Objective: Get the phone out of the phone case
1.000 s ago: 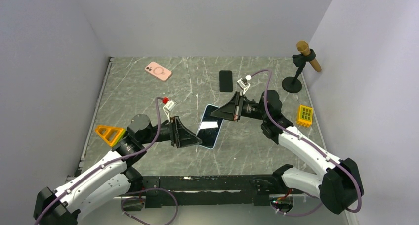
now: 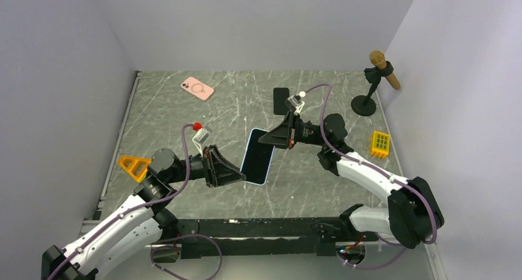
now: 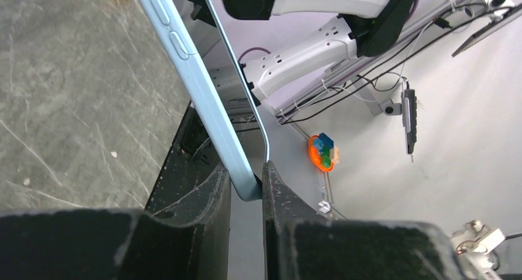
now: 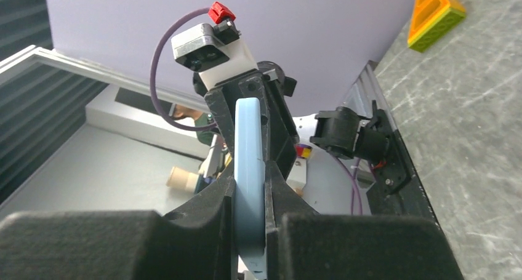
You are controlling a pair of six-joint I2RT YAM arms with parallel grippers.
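Observation:
A phone in a light blue case (image 2: 255, 163) hangs screen up between the two arms in the top view. My right gripper (image 2: 266, 140) is shut on its upper end; in the right wrist view the case's pale blue edge (image 4: 248, 138) stands between those fingers. My left gripper (image 2: 237, 176) is at the lower left corner. In the left wrist view the case (image 3: 209, 108) reaches down into the left fingertips (image 3: 246, 181), and a thin light blue strip (image 3: 248, 95) runs apart alongside it. Whether the left fingers grip cannot be told.
A pink phone (image 2: 197, 88) and a black phone (image 2: 281, 101) lie at the back of the table (image 2: 240, 89). Yellow pieces (image 2: 133, 167) (image 2: 380, 144) lie at either side, and a microphone stand (image 2: 363, 105) stands back right.
Both arms have shifted slightly left with the blue-cased phone between them, and the left gripper's housing has turned somewhat.

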